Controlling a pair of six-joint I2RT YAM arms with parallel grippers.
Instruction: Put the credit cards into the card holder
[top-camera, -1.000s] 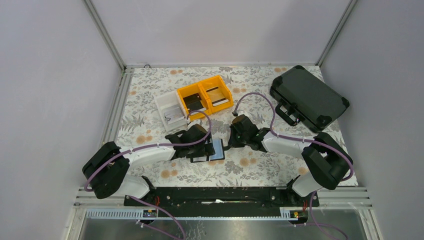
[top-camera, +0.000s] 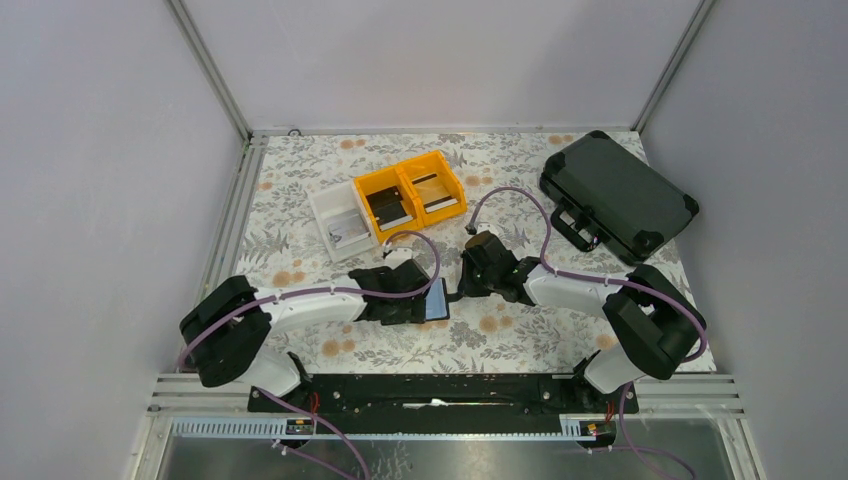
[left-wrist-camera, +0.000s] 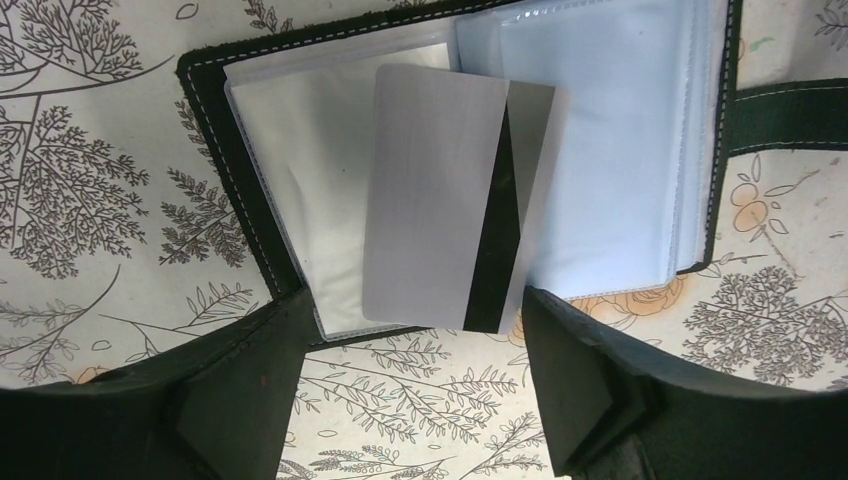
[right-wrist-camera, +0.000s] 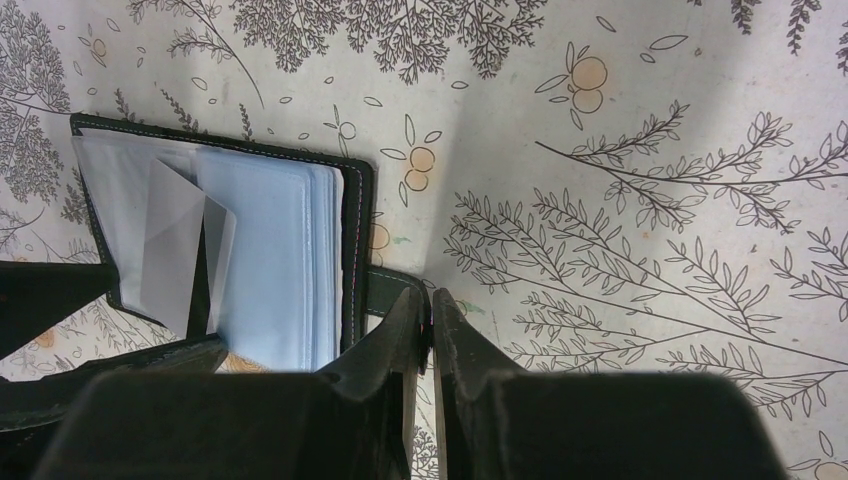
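Observation:
The open card holder (left-wrist-camera: 610, 180), with clear pockets, a pale blue side and a dark stitched border, lies flat on the patterned cloth. Over its white pocket and the edge of the blue side is a silver card with a black stripe, slanting in the right wrist view. Whether any of it is inside a pocket, I cannot tell. My left gripper is open, its fingers apart at either side of the card's near end. My right gripper is shut on the holder's dark strap (right-wrist-camera: 390, 285). In the top view the left arm covers the card.
Behind the holder stand a white tray (top-camera: 317, 205) and an orange two-part bin (top-camera: 404, 180), both with cards inside. A dark case (top-camera: 620, 190) occupies the back right. Clear cloth lies in front of the arms.
The left gripper has shifted to the right over the holder, covering more of it in the top view. The right arm has stayed in place at the strap.

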